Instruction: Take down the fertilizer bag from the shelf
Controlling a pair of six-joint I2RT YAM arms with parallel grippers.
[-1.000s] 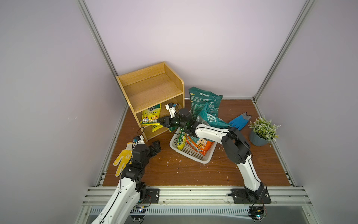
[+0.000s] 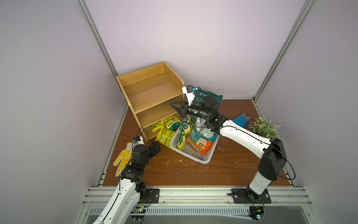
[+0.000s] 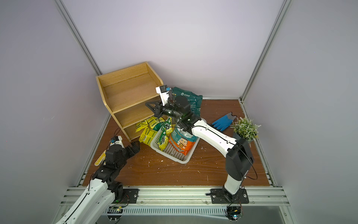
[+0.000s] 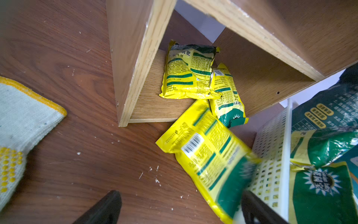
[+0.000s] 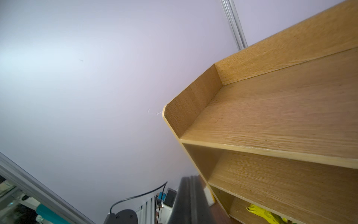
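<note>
A yellow-green fertilizer bag [image 4: 203, 149] lies on the table in front of the wooden shelf [image 2: 151, 89], one end at the white basket. Two more yellow bags, an upper one [image 4: 188, 72] and a narrower one [image 4: 227, 93], rest on the bottom shelf. Both upper levels look bare in the top left view. My right gripper is shut, nothing showing between its fingers; in the top left view, the right gripper [image 2: 178, 107] is raised before the middle level's right side. My left gripper is open and empty, low by the shelf's front left.
The white basket [image 2: 203, 161] holds yellow-green bags and an orange-teal bag [image 2: 199, 141]. A tall teal bag [image 2: 205, 95] stands behind it. A yellow glove [image 2: 121, 162], a blue glove [image 3: 223, 122] and a potted plant [image 3: 246, 128] flank the area. The front table is mostly clear.
A yellow bag has gone from the middle shelf, and one now lies on the table in front. My right arm has risen and moved slightly right. The left arm is still.
</note>
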